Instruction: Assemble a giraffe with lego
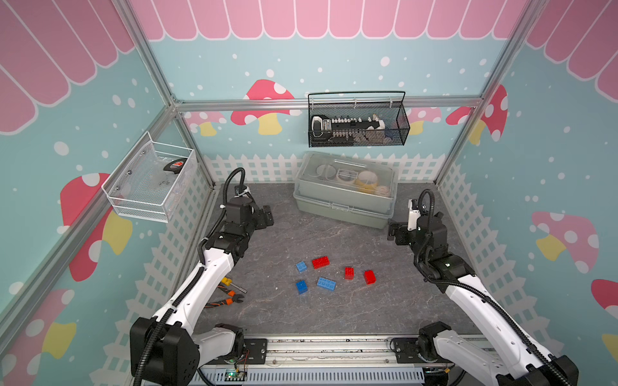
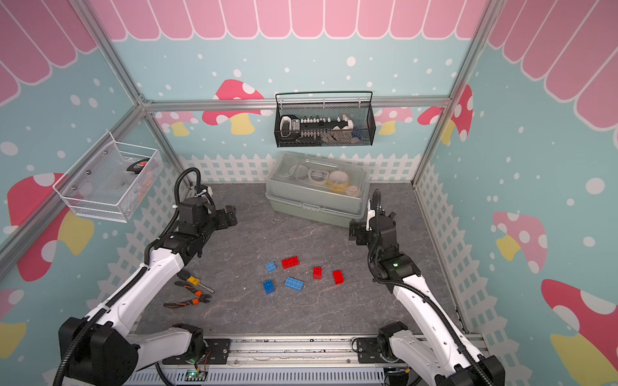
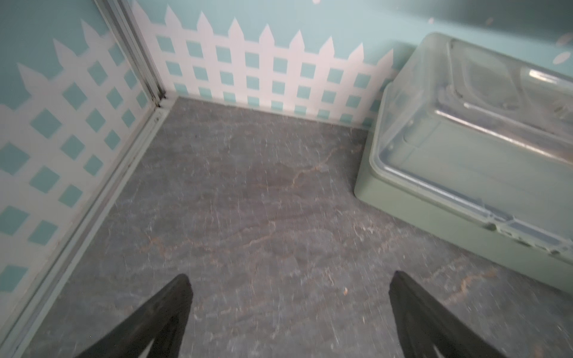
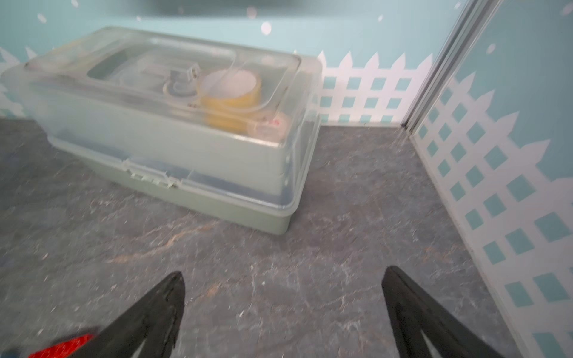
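Several loose bricks lie apart mid-table: a red long brick (image 1: 320, 261), a light blue small brick (image 1: 300, 266), a dark blue brick (image 1: 301, 287), a light blue long brick (image 1: 326, 283), a red square brick (image 1: 349, 272) and another red brick (image 1: 369, 276). My left gripper hangs above bare table left of the bricks, open and empty. My right gripper is high on the right, near the storage box's front corner, open and empty; a red brick edge shows at lower left of its wrist view.
A lidded green storage box (image 1: 344, 215) stands at the back. A black mesh basket (image 1: 358, 138) and a white wire basket (image 1: 149, 186) hang on the walls. Pliers (image 2: 186, 303) and a yellow-handled screwdriver (image 2: 191, 280) lie at left. The back corners are clear.
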